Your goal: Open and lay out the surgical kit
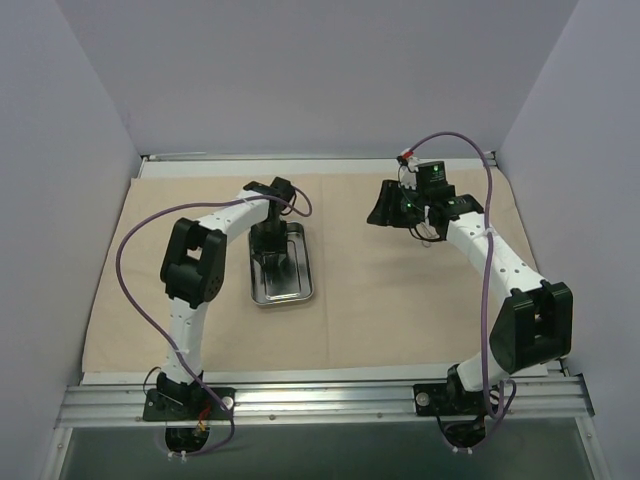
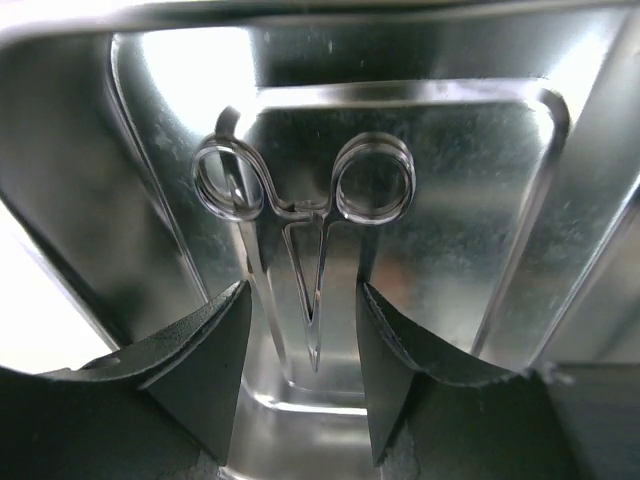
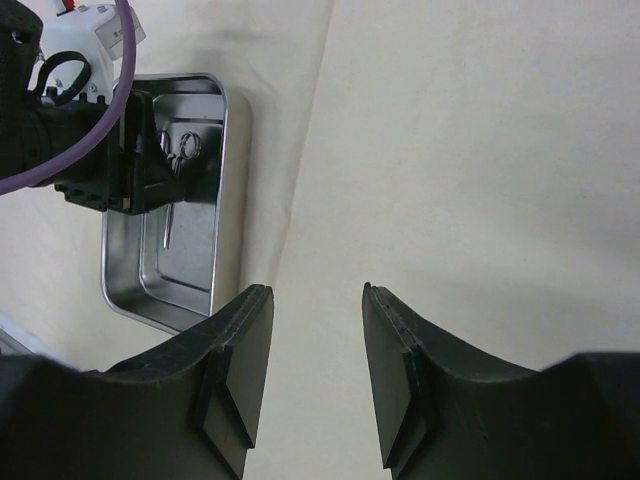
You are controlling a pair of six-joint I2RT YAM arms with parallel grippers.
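The metal tray (image 1: pixel 281 298) rests left of centre on the cloth. In the left wrist view, a ringed scissor-like instrument (image 2: pixel 372 178) lies in it, rings away from the gripper and tip toward it. My left gripper is open over the tray, its fingers on either side of the instrument's shank without visibly closing on it. Over the cloth on the right, my right gripper stands open, nothing between its fingers. Behind the right arm in the top view, part of another ringed instrument (image 1: pixel 427 242) shows on the cloth; the arm hides the rest.
Tan cloth (image 1: pixel 365 310) covers the table, with bare room between tray and right arm and along the front. The tray's raised walls surround the left gripper. Purple hoses (image 1: pixel 487 270) loop above both arms.
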